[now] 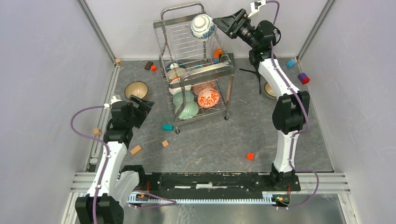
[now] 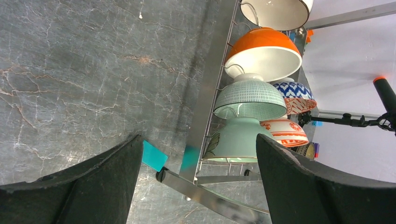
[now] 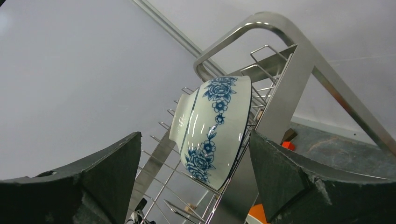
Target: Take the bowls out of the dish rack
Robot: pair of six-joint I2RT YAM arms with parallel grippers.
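A white bowl with blue flowers (image 1: 202, 29) (image 3: 212, 130) lies upside down on the top tier of the steel rack (image 1: 183, 21). My right gripper (image 1: 219, 24) is part open just right of this bowl, its fingers facing it, nothing seen held. Several more bowls fill the lower tier, including a green one (image 1: 189, 112) (image 2: 238, 140), an orange one (image 2: 264, 44) and a red-patterned one (image 1: 208, 96). My left gripper (image 1: 142, 105) stands open left of the rack, facing the lower tier, empty.
Tan bowls sit on the floor at left (image 1: 136, 87) and at right (image 1: 270, 93) behind the right arm. A black stand (image 2: 362, 122) is right of the rack. Small blocks lie scattered, including a teal one (image 1: 167, 127). The front floor is mostly clear.
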